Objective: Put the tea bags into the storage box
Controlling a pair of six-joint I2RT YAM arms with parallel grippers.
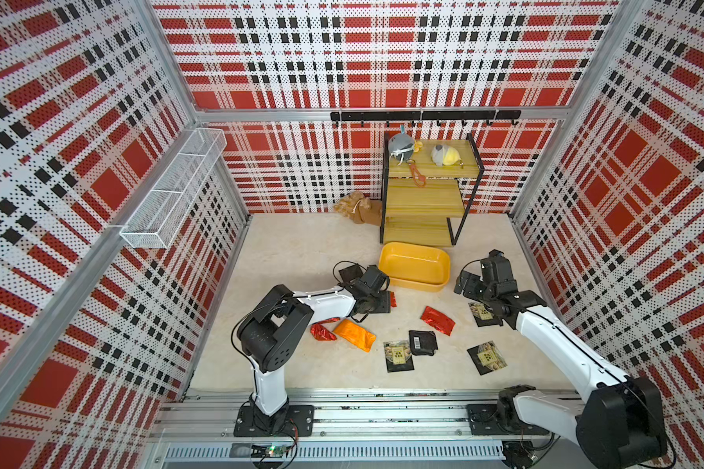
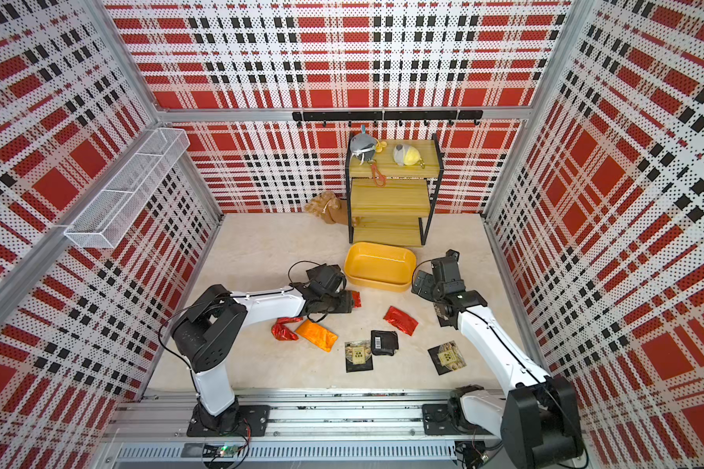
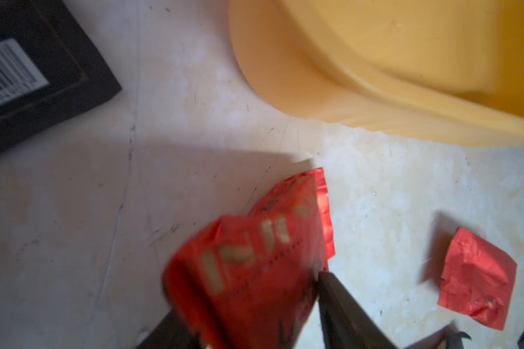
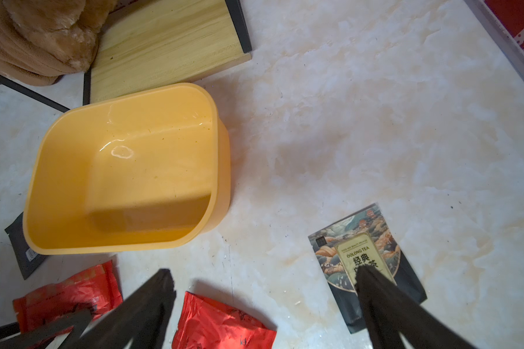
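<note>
In the left wrist view a red tea bag (image 3: 262, 250), buckled upward, sits between the fingers of my left gripper. The fingers are part open; whether they grip the bag cannot be told. This spot lies just in front of the yellow storage box (image 1: 414, 286), which looks empty. To the box's right, my right gripper stands open above the table with nothing between its fingers. An oolong tea bag (image 4: 361, 256) lies under its right finger, and another red tea bag (image 4: 221, 325) lies below the gap.
Loose on the table are an orange bag (image 1: 355, 335), a black bag (image 1: 423, 342), patterned bags (image 1: 399, 356) and a crumpled red bag (image 2: 284, 329). A wooden shelf (image 1: 424, 197) with toys stands behind the box. Free table surrounds the far right.
</note>
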